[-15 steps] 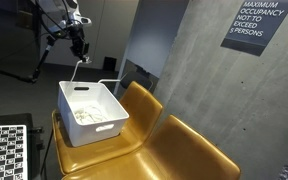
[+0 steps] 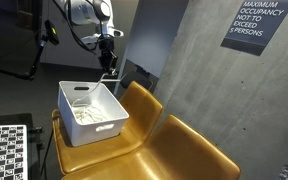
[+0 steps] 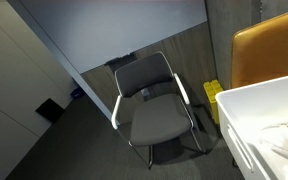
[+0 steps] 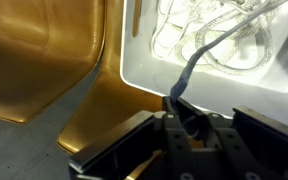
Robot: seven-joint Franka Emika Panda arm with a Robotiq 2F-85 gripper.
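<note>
My gripper [image 2: 109,72] is above the far right side of the white bin [image 2: 92,132], shut on a pale cord [image 4: 216,44]. In the wrist view, this cord runs from between the dark fingers up and to the right, over the bin. Loops of white cord [image 4: 229,42] lie on the bin's floor, and part of this pile [image 3: 286,140] also shows in the second exterior view. The gripper itself is out of sight there. Where the held cord joins the pile cannot be made out.
The bin rests on a tan chair seat [image 2: 76,156], with more tan seating [image 2: 189,155] to its right. A grey chair with white armrests [image 3: 159,115] stands beyond it. At lower left is a black-and-white patterned board [image 2: 4,152]. A concrete wall [image 2: 229,95] borders the right side.
Over the last second my gripper has moved to the right and lower, from the bin's far left side to its far right. The cord has travelled with it.
</note>
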